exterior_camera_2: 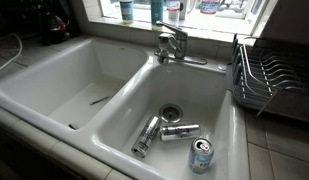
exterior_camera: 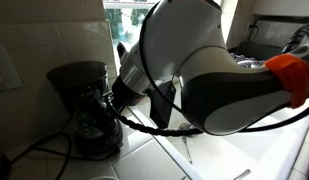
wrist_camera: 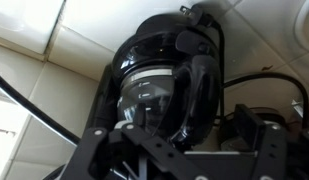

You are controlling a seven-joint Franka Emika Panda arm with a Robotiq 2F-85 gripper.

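Observation:
A black coffee maker (exterior_camera: pixel 78 76) stands against the tiled wall on the counter. In the wrist view its glass carafe (wrist_camera: pixel 146 98) shows at the centre, with a thick black handle (wrist_camera: pixel 203 95) facing my gripper. My fingers (wrist_camera: pixel 112 150) are spread apart at the bottom of that view, one on each side of the handle's lower end. Whether they touch the handle cannot be made out. From the first exterior view, the gripper is a dark shape against the coffee maker, its fingertips hard to tell apart.
Black cords lie on the counter round the coffee maker. A white double sink (exterior_camera_2: pixel 124 95) is alongside; its right basin holds one upright can (exterior_camera_2: pixel 201 155) and two cans lying down. A dish rack (exterior_camera_2: pixel 269 75) stands to its right. Bottles line the windowsill.

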